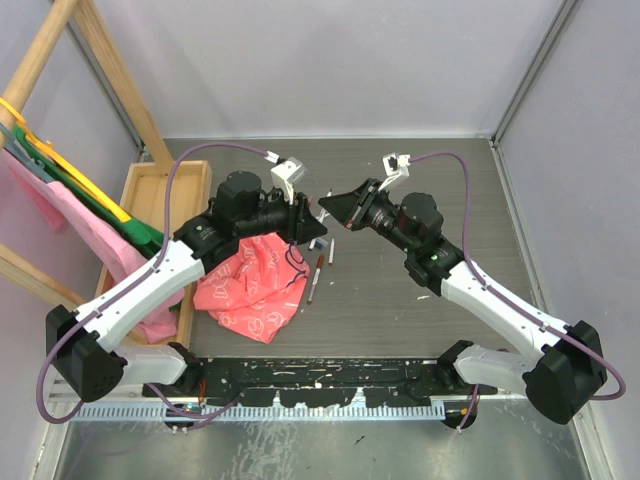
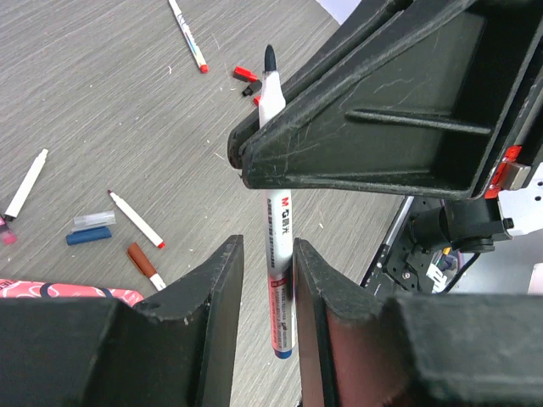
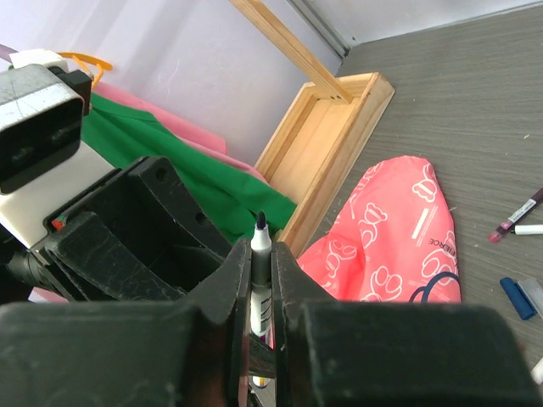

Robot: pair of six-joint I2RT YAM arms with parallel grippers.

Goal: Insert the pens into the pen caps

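A white pen (image 2: 280, 237) with a black tip and a blue end stands nearly upright between both arms. My right gripper is shut on it just below the tip. Around the pen's lower part, my left gripper stands open, its fingers on either side. On the grey table lie a blue cap (image 2: 88, 235) beside a clear one, a brown-capped pen (image 2: 147, 266), a thin white pen with a red end (image 2: 136, 219) and another white pen (image 2: 27, 184). Farther off are red caps (image 2: 244, 74) and a black cap (image 2: 252, 88).
A pink patterned cloth pouch (image 1: 252, 285) lies beneath the left arm. On the left stands a wooden rack (image 1: 150, 190) with hanging cloths. Table to the right (image 1: 480, 210) is largely clear; both grippers are very close together.
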